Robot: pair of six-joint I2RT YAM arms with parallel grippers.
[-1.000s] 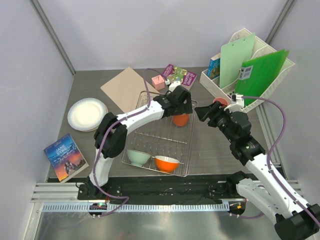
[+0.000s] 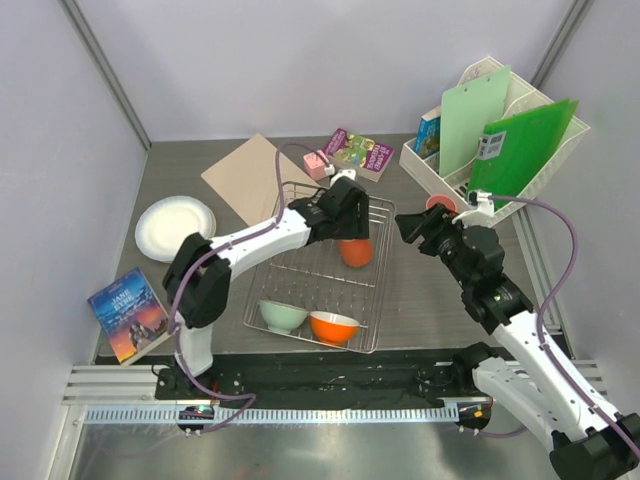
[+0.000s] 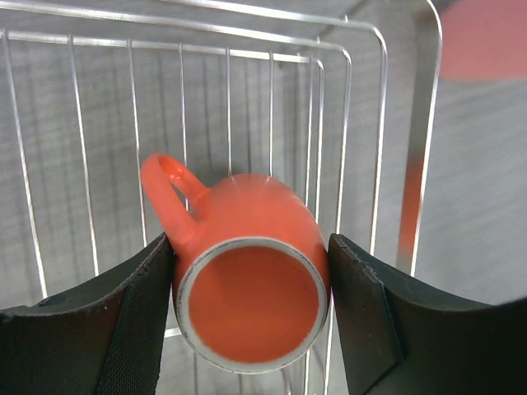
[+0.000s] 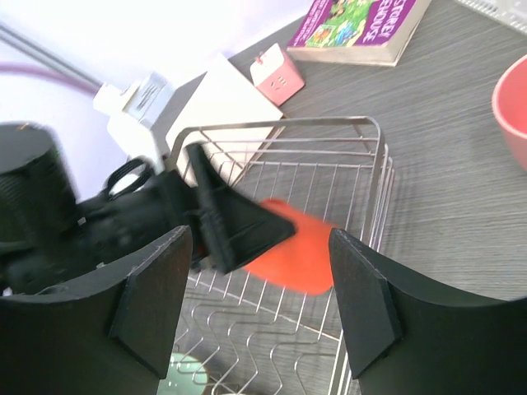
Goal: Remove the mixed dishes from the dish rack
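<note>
An orange mug (image 2: 355,253) with a grey-rimmed base is at the back right of the wire dish rack (image 2: 378,290). My left gripper has a finger against each side of the mug (image 3: 251,300), shut on it; the mug's handle points up and left in the left wrist view. It hangs over the rack wires, tilted on its side. Front in the rack lie a green bowl (image 2: 283,316) and an orange bowl with a white inside (image 2: 334,327). Right of the rack, my right gripper stands open and empty.
A white plate (image 2: 175,228) lies left, above a book (image 2: 130,315). A red cup (image 2: 440,203) stands by the white file holder (image 2: 430,178). Behind the rack are a brown board (image 2: 245,180), a pink block (image 2: 316,164) and another book (image 2: 360,153).
The left arm has moved slightly toward the front and left, the mug shifting along with it. My right gripper has edged a little to the right. The bowls look about the same.
</note>
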